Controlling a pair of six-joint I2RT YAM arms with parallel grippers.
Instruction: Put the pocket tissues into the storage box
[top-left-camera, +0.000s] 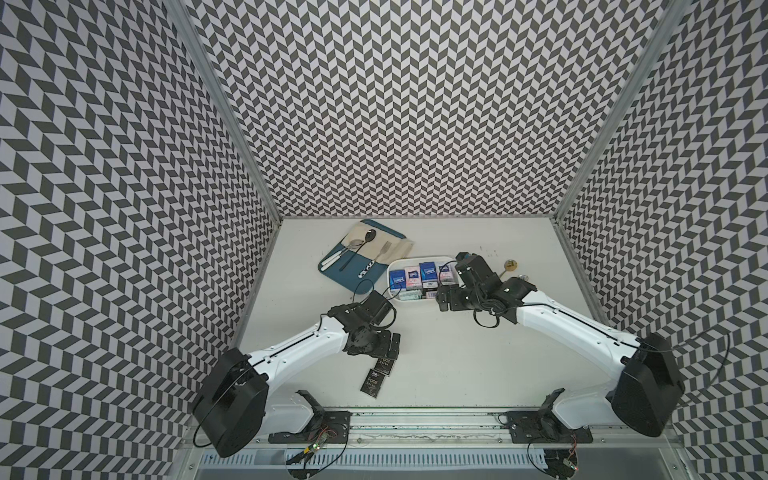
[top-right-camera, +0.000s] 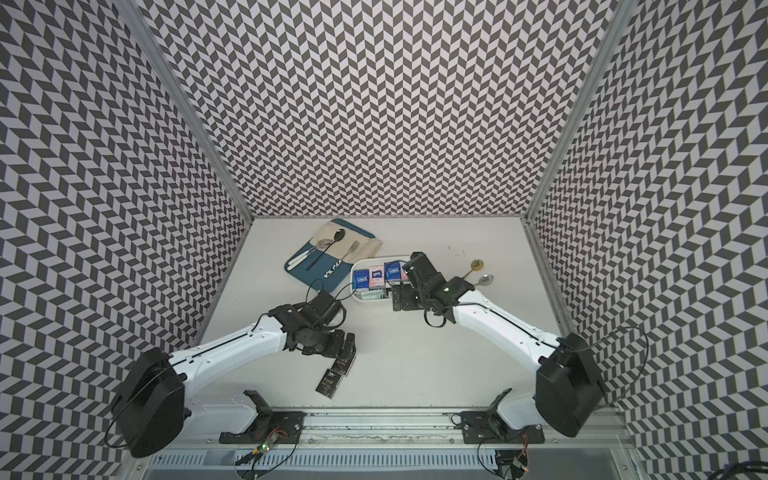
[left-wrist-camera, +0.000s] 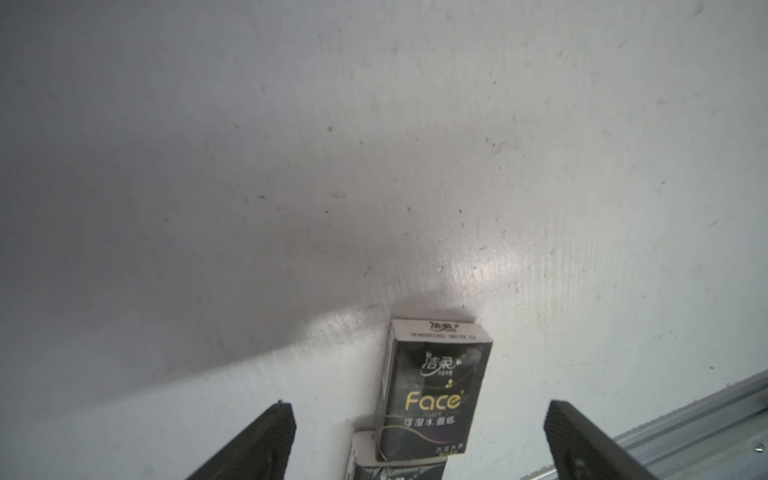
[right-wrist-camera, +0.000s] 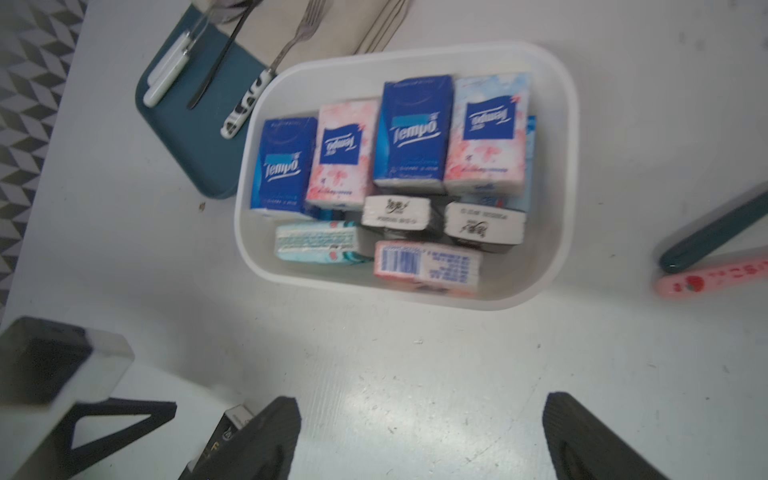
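Observation:
Two black "Face" tissue packs lie on the table, the farther one (left-wrist-camera: 436, 392) overlapping or touching the nearer one (top-left-camera: 373, 382); the left wrist view's lower edge shows part of the latter. Above the farther pack hangs my left gripper (top-left-camera: 387, 345), open, its fingers (left-wrist-camera: 256, 448) wide apart with nothing held between them. The white storage box (right-wrist-camera: 566, 184) holds blue, pink and black tissue packs, several standing upright and others lying along the near side. My right gripper (top-left-camera: 449, 299) is open and empty over the box's near right edge.
Left of the box is a blue tray (right-wrist-camera: 188, 140) with a beige cloth (right-wrist-camera: 344, 36) and cutlery, its fork (right-wrist-camera: 276, 72) handle close to the box. Two spoons (top-right-camera: 477, 265) lie to the right. The front right of the table is bare.

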